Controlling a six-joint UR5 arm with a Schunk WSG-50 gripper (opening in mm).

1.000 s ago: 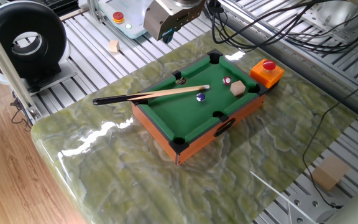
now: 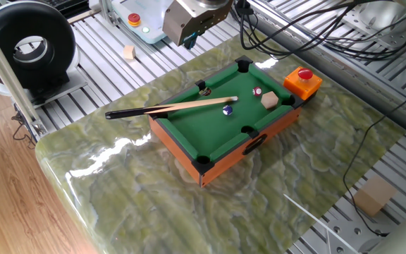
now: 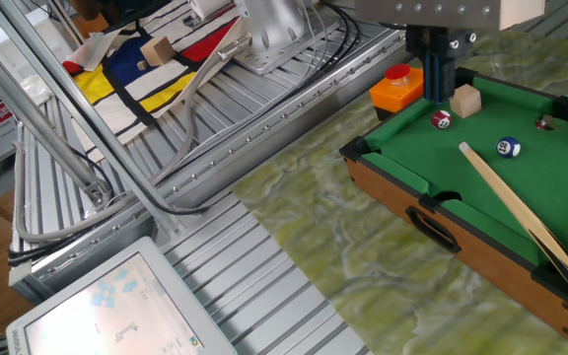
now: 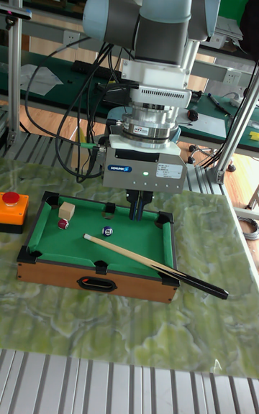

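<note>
A small pool table (image 2: 210, 134) with green felt and wooden sides stands on the marbled surface. On its felt lie a blue-and-white ball (image 2: 228, 111), a red-and-white ball (image 2: 257, 91) and a wooden cube (image 2: 269, 100) near one corner. The cue (image 4: 153, 263) rests across the felt, its dark handle jutting past the rim. A small dark-red object (image 3: 543, 123) sits by a side pocket, too small to identify. My gripper (image 4: 134, 218) hangs pointing down above the far side of the pool table. Its dark fingers (image 3: 432, 84) stand close together, with nothing visible between them.
An orange box with a red button (image 2: 302, 83) stands beside the cube's corner. Black cables (image 2: 287, 42) loop behind the surface. Another wooden block (image 2: 374, 195) lies on the slotted metal bed. The marbled surface (image 2: 118, 197) is bare in front of the pool table.
</note>
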